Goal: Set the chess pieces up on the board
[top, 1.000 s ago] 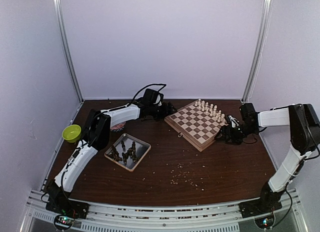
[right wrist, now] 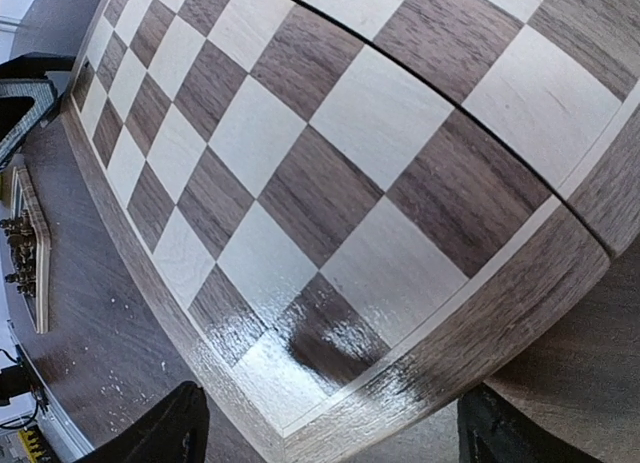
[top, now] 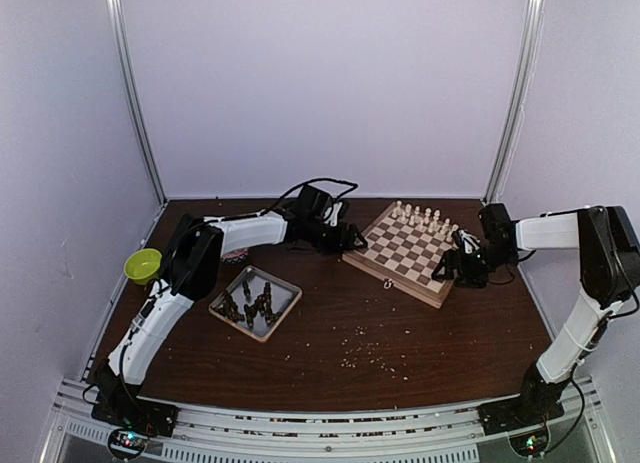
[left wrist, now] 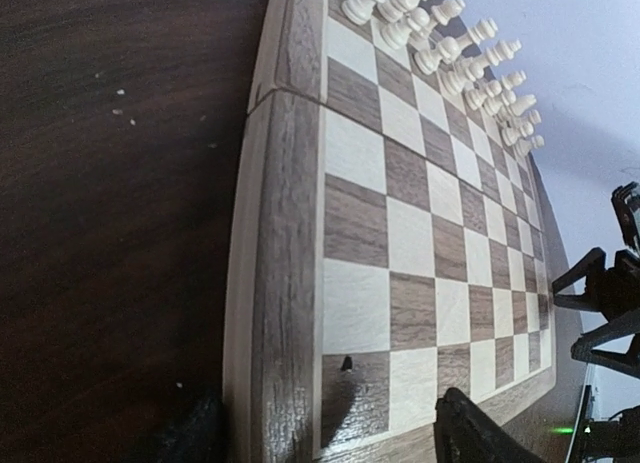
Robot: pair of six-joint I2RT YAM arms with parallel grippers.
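Observation:
The wooden chessboard (top: pixel 400 251) lies turned at an angle on the right half of the table. Light pieces (top: pixel 425 218) stand in rows along its far right side; the left wrist view also shows these white pieces (left wrist: pixel 437 53). Dark pieces (top: pixel 257 301) lie in a metal tray (top: pixel 291 308) left of the board. My left gripper (top: pixel 355 240) is at the board's left corner, its dark fingers (left wrist: pixel 465 428) apart around the edge. At the near right corner, my right gripper (top: pixel 445 268) has spread fingers (right wrist: pixel 165 433) on both sides of that corner. Neither grips a piece.
A green bowl (top: pixel 143 265) stands at the far left. Small light crumbs (top: pixel 365 353) are scattered at the table's centre front. A metal clasp (top: pixel 388 284) sticks out from the board's near side. The front right of the table is clear.
The board's near and left sides have swung to the right, turning it, while its far edge stays about put. My left gripper has moved right along with the left corner; the right arm is nearly still.

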